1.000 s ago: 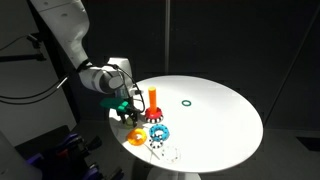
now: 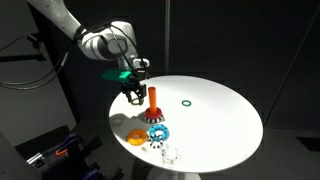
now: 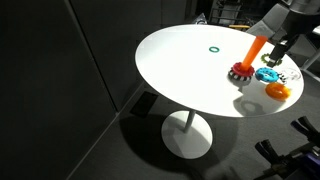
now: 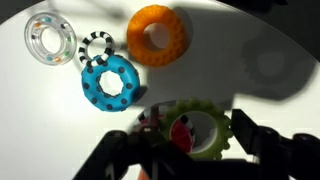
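Note:
My gripper is shut on an olive-green ring (image 4: 190, 106), with a finger at either side of it in the wrist view. Exterior view 1 has the gripper (image 2: 136, 96) raised above the table, just left of an orange post (image 2: 152, 99). This post stands upright on a red base (image 2: 153, 115). Part of the red base (image 4: 182, 135) shows through the held ring in the wrist view. From the other side, the ring (image 3: 272, 60) appears to the right of the post (image 3: 255, 49), apart from it.
An orange ring (image 4: 157, 35), a blue ring (image 4: 110, 83), a black-and-white ring (image 4: 97, 45) and a clear ring (image 4: 50, 40) lie near the table's front edge. A small teal ring (image 2: 186, 103) lies farther back. The right side of the white table (image 2: 230, 125) is clear.
My gripper has risen from near the table's left front, carrying the ring up and slightly right toward the post. The things on the table stay where they were.

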